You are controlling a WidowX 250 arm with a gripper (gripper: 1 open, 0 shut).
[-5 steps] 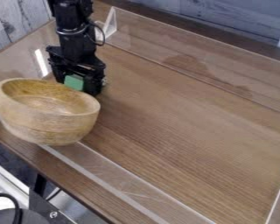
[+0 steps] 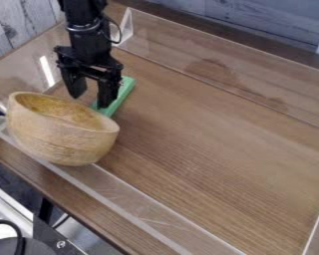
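Note:
The black robot arm reaches down from the top left, its gripper (image 2: 88, 82) open above and behind a large wooden bowl (image 2: 63, 134) at the lower left. A green object (image 2: 120, 96) lies on the wooden surface beside the gripper, just behind the bowl's right side; part of it is hidden by the gripper and bowl.
The wooden table (image 2: 222, 129) is clear across the middle and right. A pale edge runs along the lower left, with dark cables below it. A grey plank wall stands at the top left.
The gripper has opened wider, uncovering more of the green object, which now shows farther right. The bowl sits slightly more to the right in view.

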